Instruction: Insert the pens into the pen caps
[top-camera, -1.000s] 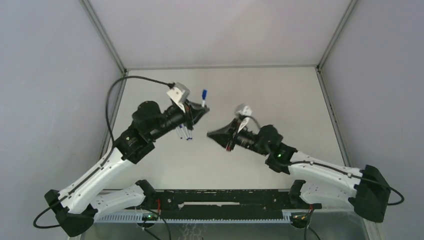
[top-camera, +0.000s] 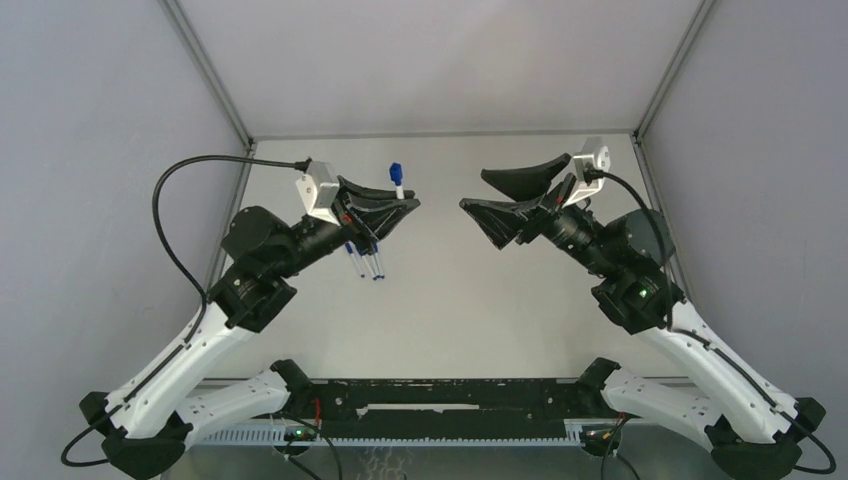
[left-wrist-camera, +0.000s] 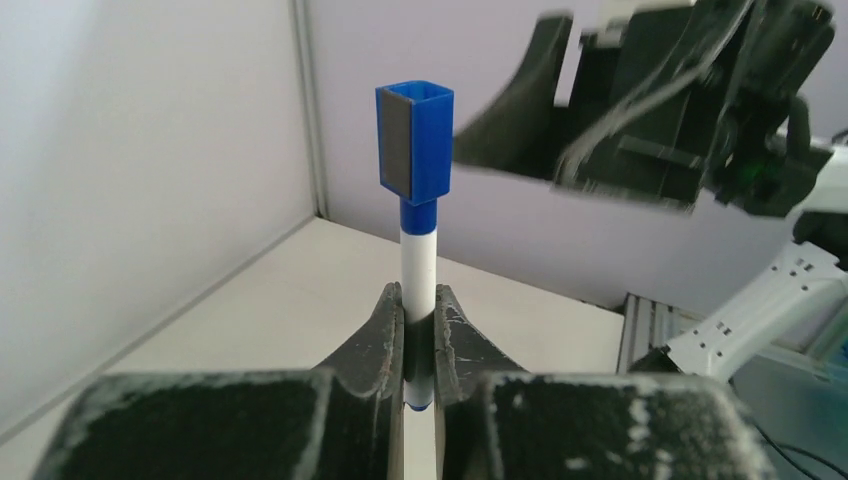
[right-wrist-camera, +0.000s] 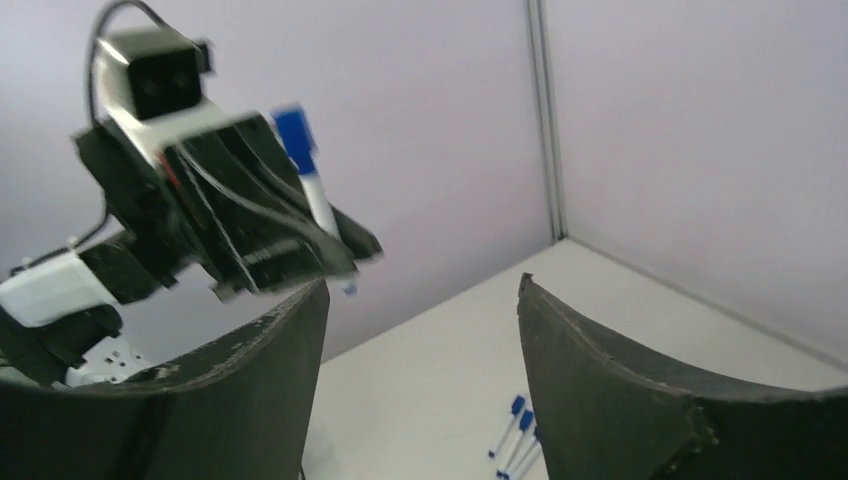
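A white pen with a blue cap (left-wrist-camera: 428, 150) stands upright, cap end up, with my left gripper shut on its white barrel. The cap's top looks square and hollow in the left wrist view. In the top view my left gripper (top-camera: 412, 200) is raised left of centre. Facing it from the right, my right gripper (top-camera: 470, 190) is wide open and empty, apart from the held pen. On the table below the left arm lie several blue-and-white pens (right-wrist-camera: 522, 432), partly hidden by that arm in the top view and by a finger in the right wrist view.
Pale walls enclose the white table (top-camera: 470, 320) at the back and both sides. The table's middle and right are clear of objects. A black rail (top-camera: 450, 395) runs along the front edge.
My right gripper has risen and opened from a shut state. The left gripper, still holding the pen, shifted a little left over the second. The loose pens have not moved.
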